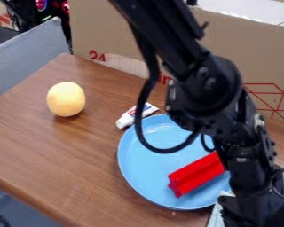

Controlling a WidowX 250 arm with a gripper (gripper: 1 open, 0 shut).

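My black arm reaches down from the top over the right side of the view, with the gripper [248, 211] at the lower right, partly cut off by the frame edge; its fingertips are hard to make out. A red block [192, 177] lies on the blue plate [145, 164]. A white tube [138, 114] with coloured print lies just behind the plate. A pale yellow round object [65, 99] stands on the wooden table to the left.
A cardboard box wall [251, 71] runs along the back. The wooden table [56, 151] is clear around the yellow object and in the left front. A grey surface lies beyond the table's left edge.
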